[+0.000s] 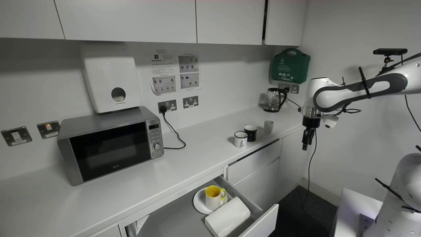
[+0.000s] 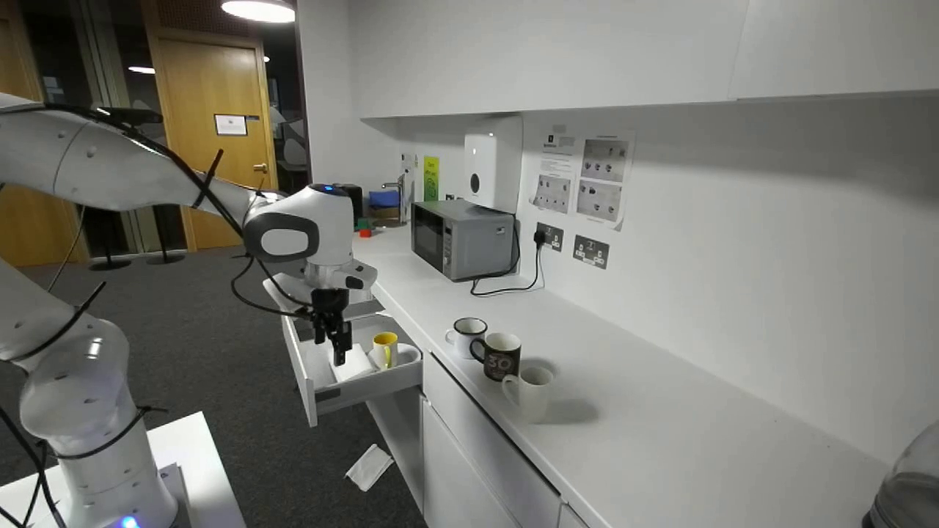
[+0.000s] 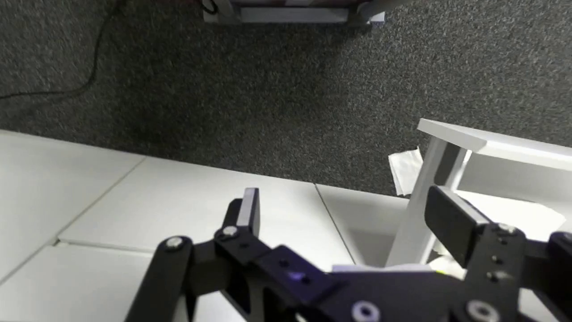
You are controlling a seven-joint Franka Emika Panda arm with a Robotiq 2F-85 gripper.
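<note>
My gripper is open, its two black fingers wide apart with nothing between them. In the first exterior view the gripper (image 1: 306, 145) hangs pointing down, to the right of the counter and apart from everything. A white mug with a dark rim (image 1: 240, 139), a black mug (image 2: 502, 356) and a plain pale cup (image 2: 530, 393) stand in a row on the counter. The pulled-out drawer (image 1: 265, 221) holds a white mug with a yellow inside (image 1: 214, 197) on a white plate (image 1: 200, 202), beside a white box-like packet (image 1: 227, 216).
A microwave (image 1: 112, 140) stands on the counter (image 1: 185, 166), and a glass kettle (image 1: 273, 99) is at its far end. White paper (image 2: 370, 466) lies on the floor under the drawer. Counter space between microwave and mugs is free.
</note>
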